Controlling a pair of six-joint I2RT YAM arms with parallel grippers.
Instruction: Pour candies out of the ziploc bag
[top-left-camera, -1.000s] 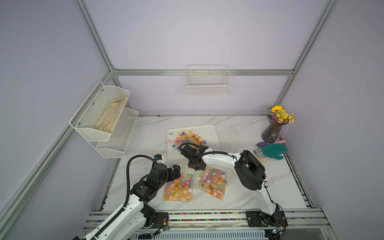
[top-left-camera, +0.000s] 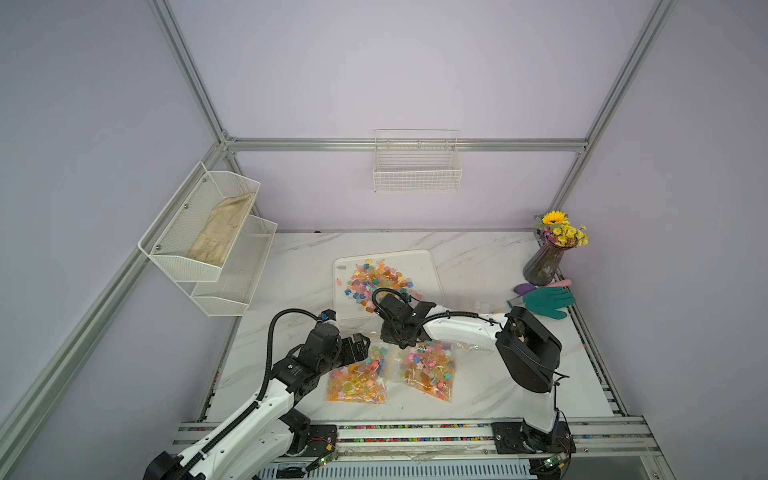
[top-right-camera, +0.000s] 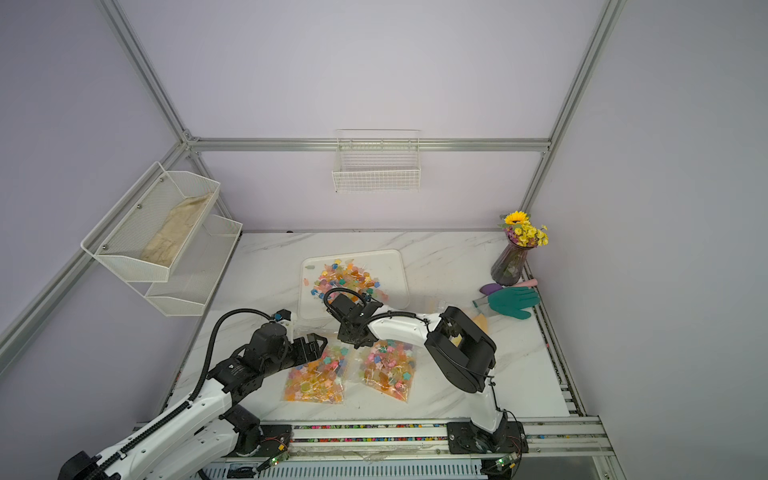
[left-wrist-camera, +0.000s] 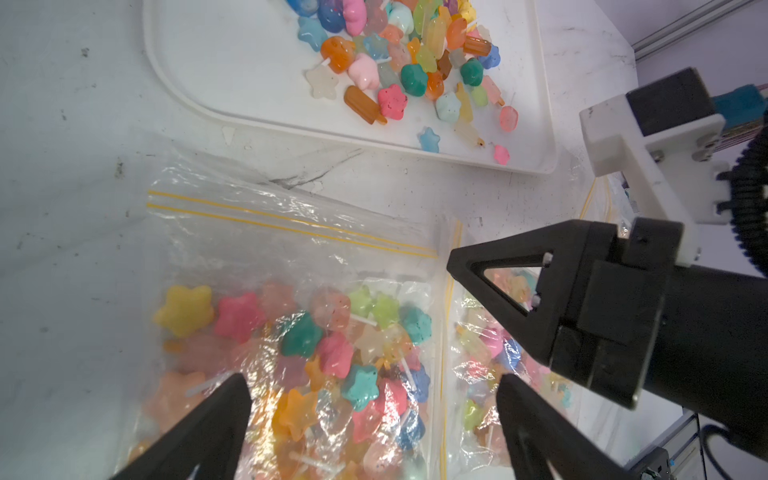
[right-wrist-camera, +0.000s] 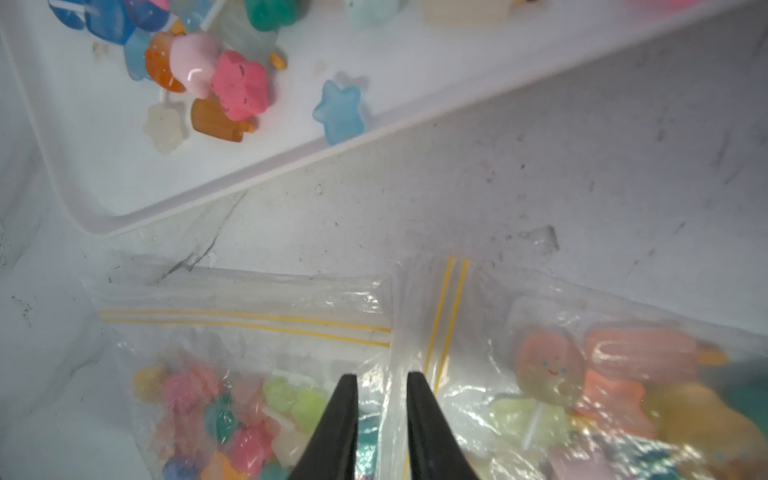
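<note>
Two ziploc bags of colourful candies lie side by side: the left bag (top-left-camera: 356, 380) and the right bag (top-left-camera: 428, 372). Behind them a white tray (left-wrist-camera: 240, 96) holds loose candies (top-left-camera: 376, 280). My left gripper (top-left-camera: 360, 349) hovers over the left bag, open with nothing held. My right gripper is over the bags' meeting zip edges, its dark fingertips a small gap apart in the right wrist view; whether film lies between them is unclear.
A flower vase (top-left-camera: 544, 260) and teal gloves (top-left-camera: 548, 301) are at the right. A wire shelf (top-left-camera: 200, 240) hangs on the left wall. The back of the table is mostly clear.
My left arm has edged right over the left bag. My right arm has shifted right and toward the front, and the right bag has moved slightly with it.
</note>
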